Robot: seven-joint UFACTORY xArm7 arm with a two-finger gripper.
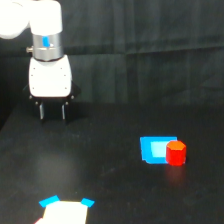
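My gripper (52, 112) points down at the back left of the dark table, with a clear gap between its two fingers. Nothing shows between them. Far to its right and nearer the camera, a small red block (176, 153) stands at the lower right corner of a blue square with a pale centre (158, 148). The block covers that corner; whether it rests on the square or just in front of it I cannot tell.
At the bottom left edge lies a pale sheet (65, 213) with blue corners, partly cut off by the frame. Something small and red shows at its left. The dark table (95, 150) between is bare, and a black curtain (140, 50) hangs behind.
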